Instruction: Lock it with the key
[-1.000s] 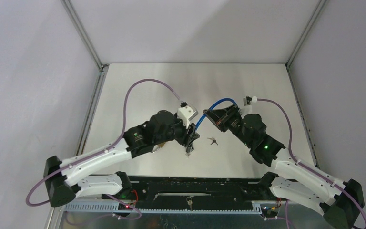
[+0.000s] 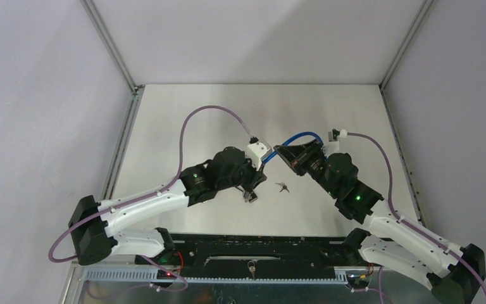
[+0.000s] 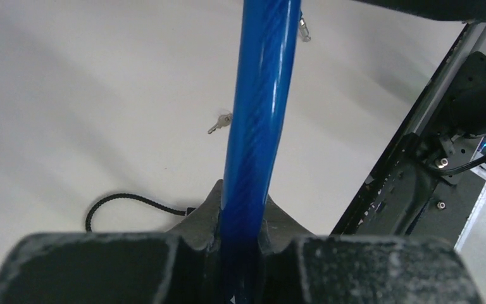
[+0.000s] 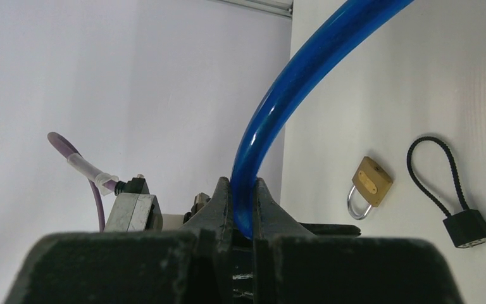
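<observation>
A blue tubular cable (image 2: 302,133) (image 3: 261,101) (image 4: 304,69) arches between my grippers. My left gripper (image 2: 257,172) is shut on one stretch of it, my right gripper on another. Loose keys (image 2: 283,188) (image 3: 221,121) lie on the table below. A brass padlock (image 4: 372,182) with a steel shackle and a black lock (image 4: 468,228) with a braided cord loop (image 4: 431,138) lie on the table in the right wrist view. Another small metal item (image 3: 304,28) is partly hidden behind the cable in the left wrist view. Where the cable's ends meet is hidden.
The white table (image 2: 196,114) is mostly clear toward the back. Walls bound it at both sides and behind. A black front rail (image 2: 304,253) runs along the near edge, with more keys hanging at its middle.
Compared with one second ago, both arms have moved right, the left one more, carrying the blue cable along.
</observation>
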